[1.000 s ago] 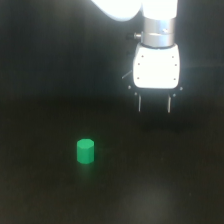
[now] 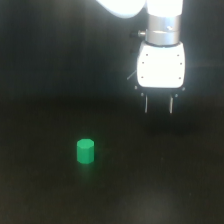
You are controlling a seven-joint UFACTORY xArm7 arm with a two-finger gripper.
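Observation:
A small green cylinder (image 2: 85,152) stands upright on the dark table, left of the middle of the camera view. Up and to the right of it hangs my gripper (image 2: 158,108), clear of the cylinder. Its two thin fingers point down with a gap between them, and nothing shows in that gap.
The dark tabletop (image 2: 120,195) looks bare around the cylinder, with a faint patch of shine at the lower right. White arm parts (image 2: 123,6) fill the top edge.
My gripper has shifted slightly to the right in the picture. The green cylinder stays where it was.

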